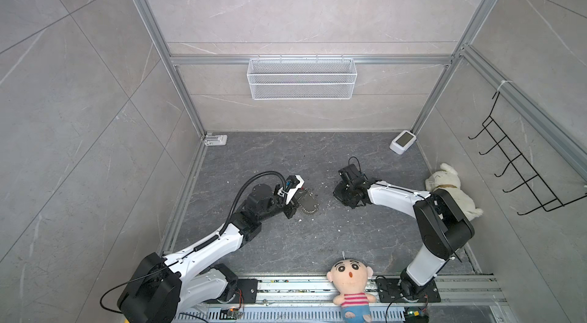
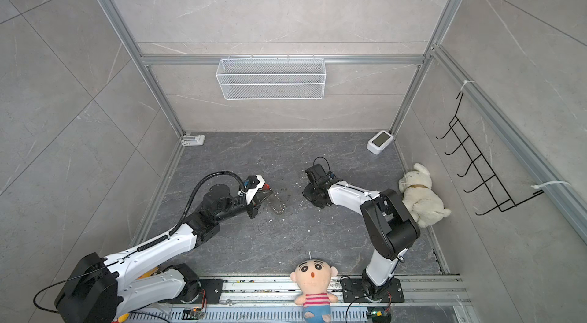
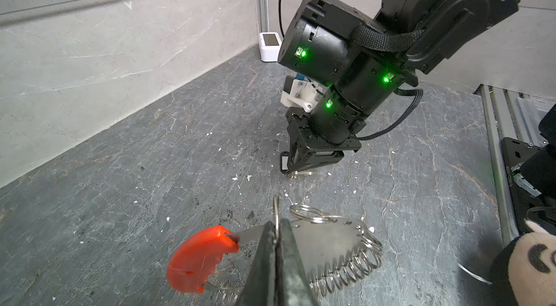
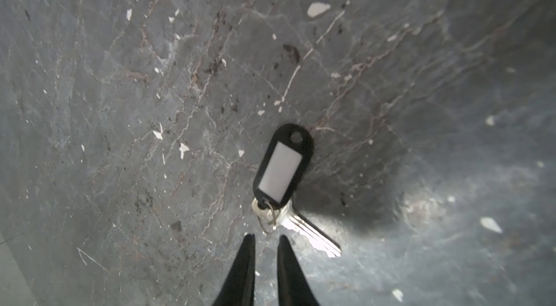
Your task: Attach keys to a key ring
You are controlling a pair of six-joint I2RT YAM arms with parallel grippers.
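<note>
A black key tag [image 4: 281,169] with a white label lies on the grey floor, joined by a small ring [image 4: 267,219] to a silver key [image 4: 309,233]. My right gripper is just beside it, part open, nothing between its fingertips. In the left wrist view, my left gripper is shut, pointing at the right gripper, with a thin metal piece upright at its tips, unclear whether held. Around it lies a metal key-ring tool [image 3: 324,242] with many rings and an orange handle [image 3: 197,259].
A plush boy doll [image 1: 350,289] lies at the front edge, a white plush toy [image 1: 452,194] at the right wall. A small white device [image 1: 403,142] stands at the back right. A wire basket [image 1: 301,78] hangs on the back wall. The floor behind is otherwise clear.
</note>
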